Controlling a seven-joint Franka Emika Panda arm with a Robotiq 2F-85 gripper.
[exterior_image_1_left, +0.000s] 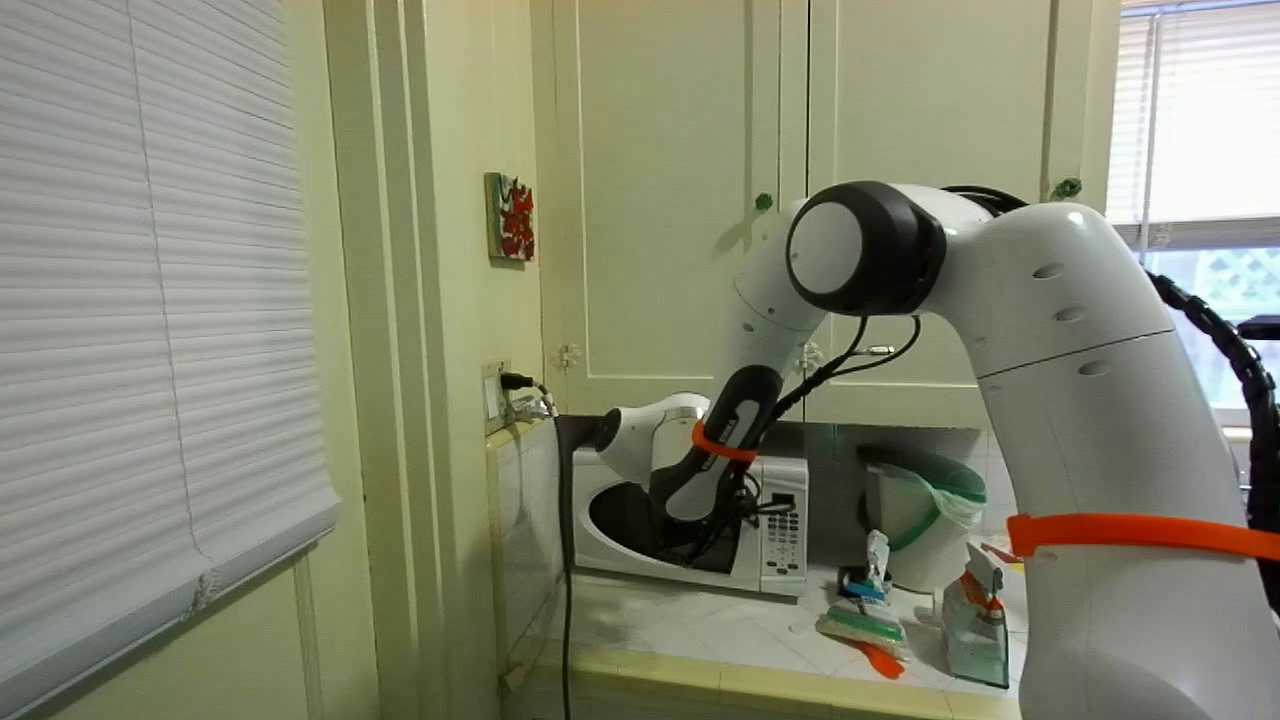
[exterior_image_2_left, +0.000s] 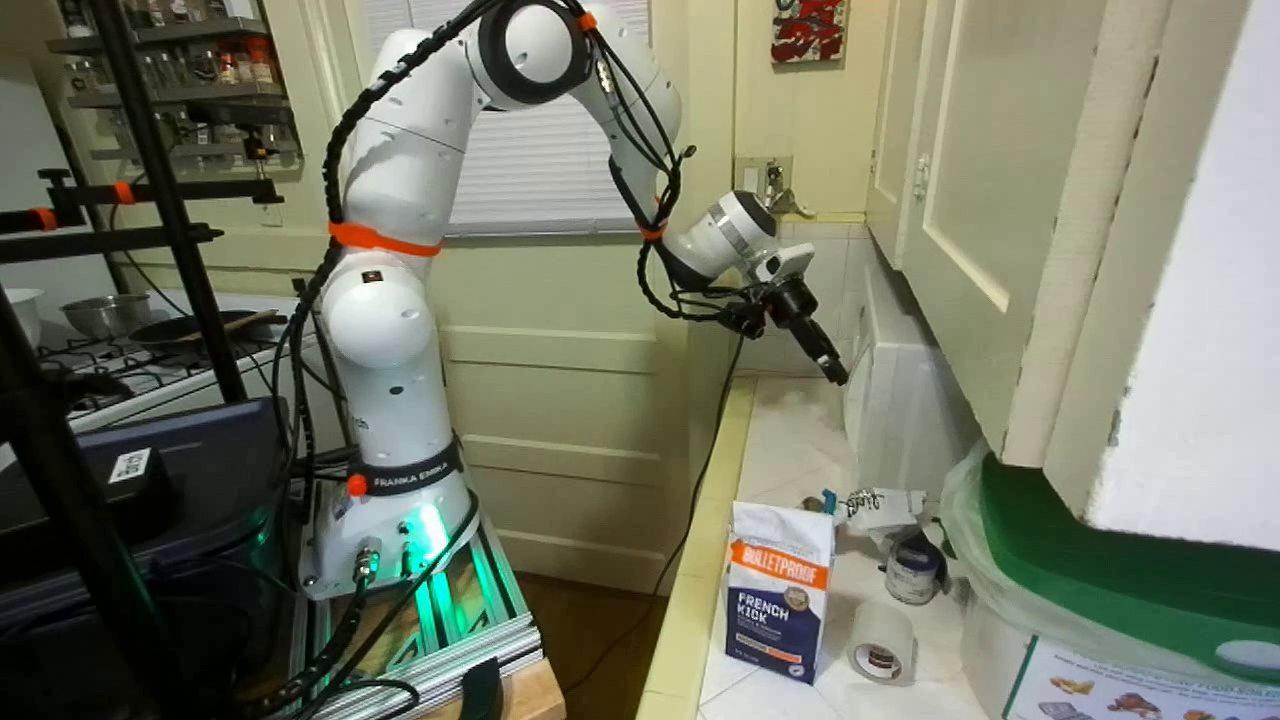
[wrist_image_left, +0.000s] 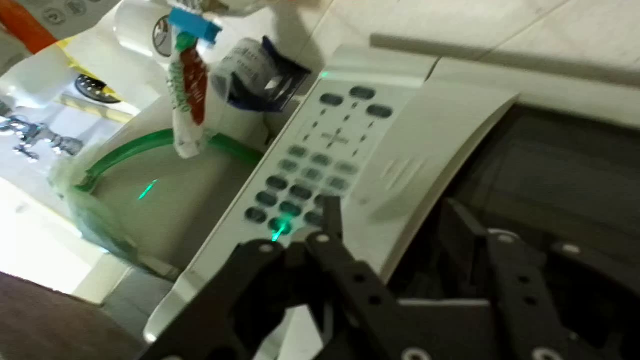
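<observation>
A white microwave stands on the counter against the back wall, its dark door closed. In the wrist view its keypad faces me, and the door's raised handle edge runs diagonally between my fingers. My gripper is partly open, one fingertip over the keypad side and the other over the dark window. Whether either finger touches the handle cannot be told. From the side, the gripper points down towards the microwave's front; in the first exterior view the arm hides it.
A coffee bag, a paper roll and a small jar stand on the counter to the microwave's right. Behind them is a lined bin. Cabinets hang above. The counter directly before the microwave is mostly clear.
</observation>
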